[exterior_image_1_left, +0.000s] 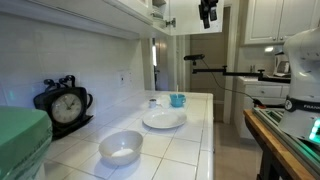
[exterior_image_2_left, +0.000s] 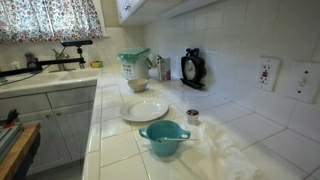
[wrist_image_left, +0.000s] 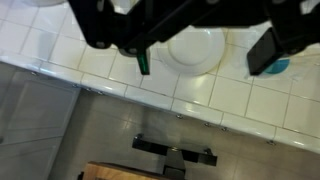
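My gripper (exterior_image_1_left: 208, 20) hangs high over the counter's front side, cut by the top edge of exterior view 1. In the wrist view its dark fingers (wrist_image_left: 268, 52) stand wide apart, and nothing is held between them. Below them on the counter lies a white plate (wrist_image_left: 195, 50), also visible as a plate (exterior_image_2_left: 144, 108) in exterior view 2. A teal cup (exterior_image_2_left: 165, 138) with something sticking out sits nearer that camera; part of the cup (wrist_image_left: 275, 66) shows behind the right finger in the wrist view. A pale bowl (exterior_image_1_left: 121, 147) rests at the counter's other end.
A black clock (exterior_image_1_left: 65, 104) leans by the wall, near a green-lidded container (exterior_image_1_left: 22, 140). A small jar (exterior_image_2_left: 193, 117) and a whitish cloth (exterior_image_2_left: 215, 155) lie near the cup. Upper cabinets (exterior_image_1_left: 105, 12) overhang the counter. White tiles between bowl and plate are bare.
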